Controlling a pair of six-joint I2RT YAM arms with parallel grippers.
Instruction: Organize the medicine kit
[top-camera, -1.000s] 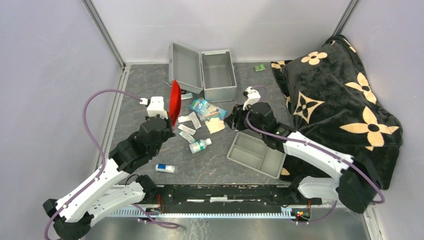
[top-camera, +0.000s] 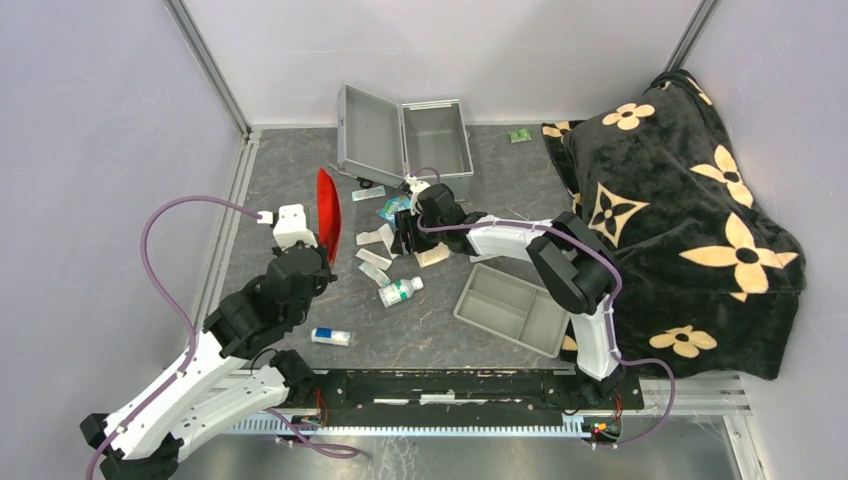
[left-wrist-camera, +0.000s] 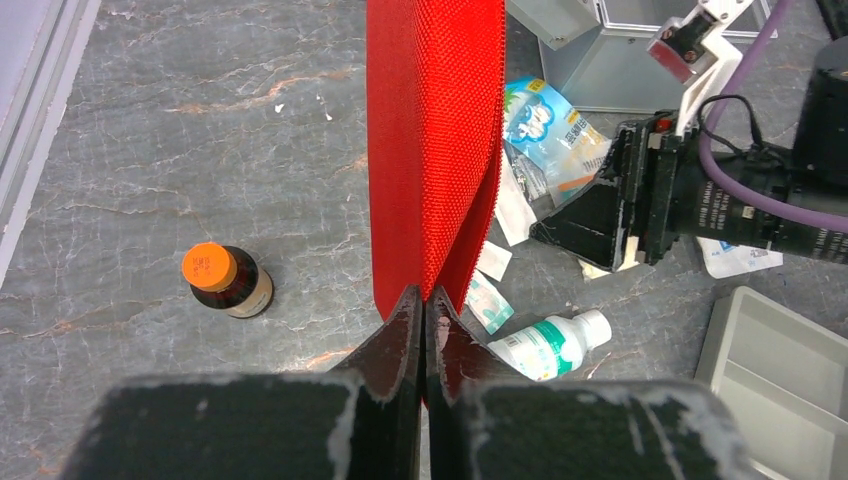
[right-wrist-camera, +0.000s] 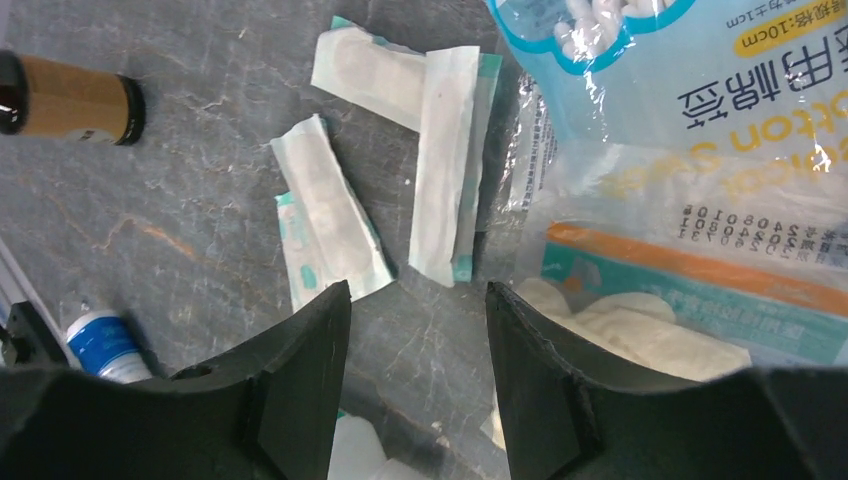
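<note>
A flat red pouch rises from my left gripper, whose fingers are shut on its lower end. My right gripper stands open, its fingers empty, above the small items. Below and beyond it lie several white-and-green strip packets and the blue cotton swab bag. A cream-coloured piece lies beside the bag's lower edge. The white bottle with a green label rests on its side nearer the front. The grey case is open at the back.
A grey divided tray sits front right. The blue-and-white tube lies front left. An orange-capped brown bottle stands on the left. A patterned blanket fills the right side; a green packet lies at the back.
My right gripper has moved left from near the tray to over the bag and packets. The left arm has shifted slightly left with the red pouch.
</note>
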